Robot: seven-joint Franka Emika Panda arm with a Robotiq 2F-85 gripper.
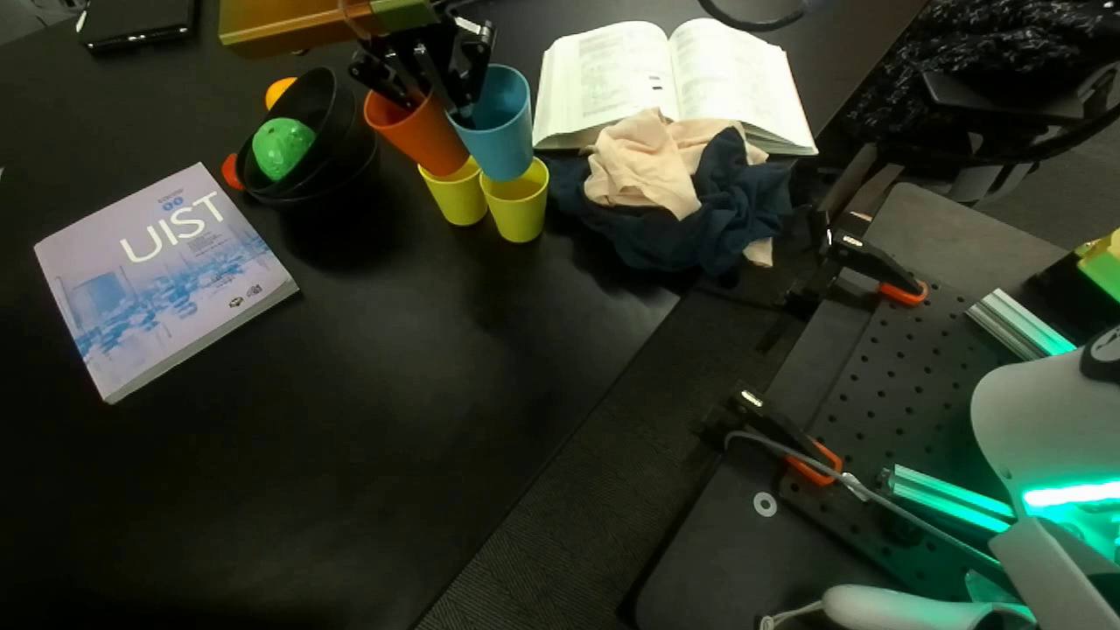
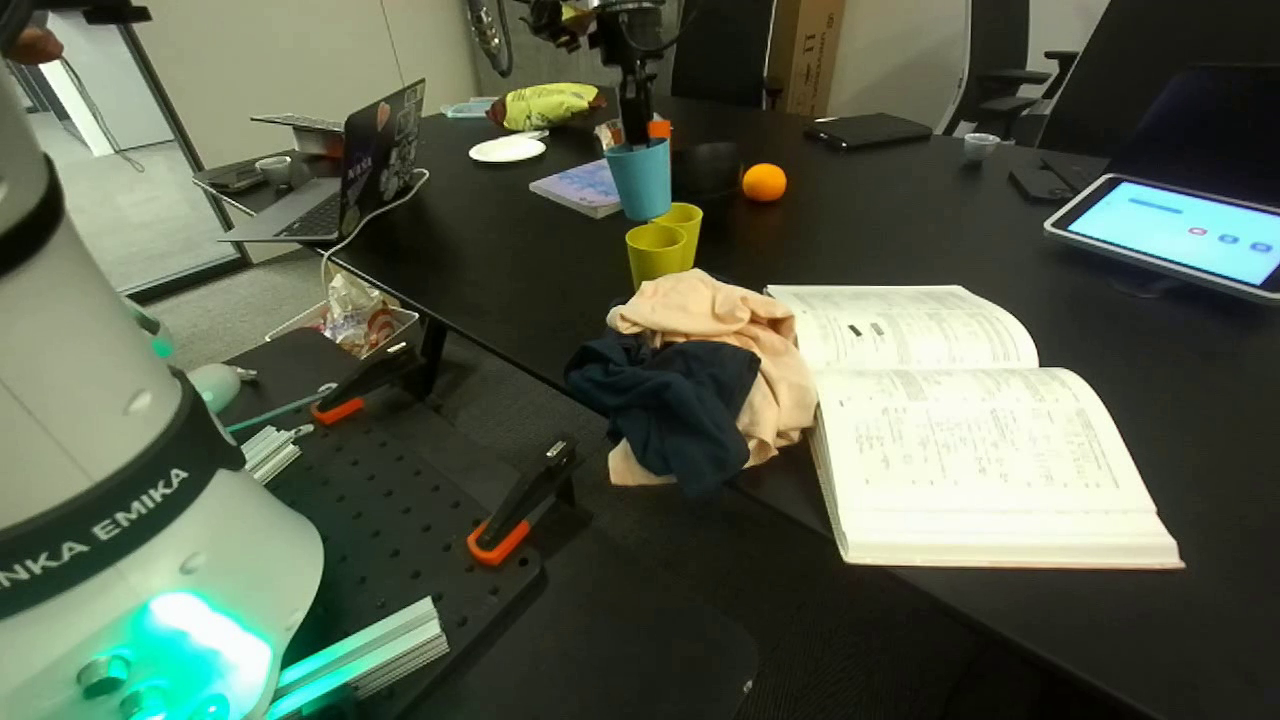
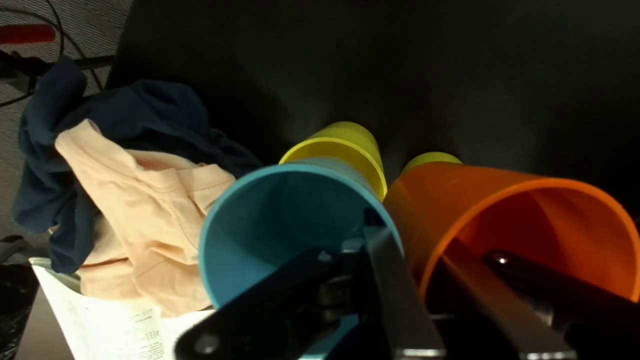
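My gripper (image 1: 437, 103) is shut on the touching walls of two cups, one finger inside each: an orange cup (image 1: 432, 140) and a blue cup (image 1: 505, 137). Both hang tilted, side by side, above two yellow cups. In exterior view 1 the left yellow cup (image 1: 454, 203) is partly covered by the orange one, and the right yellow cup (image 1: 516, 216) by the blue one. The wrist view looks into the blue cup (image 3: 270, 222) and the orange cup (image 3: 540, 234); whether either bottom reaches into a yellow cup cannot be told.
A crumpled pile of cloth (image 1: 672, 189) and an open book (image 1: 672, 79) lie right of the cups. Left stand stacked black bowls (image 1: 325, 157) with a green ball (image 1: 283, 147), near a UIST book (image 1: 163, 278). The front of the table is bare.
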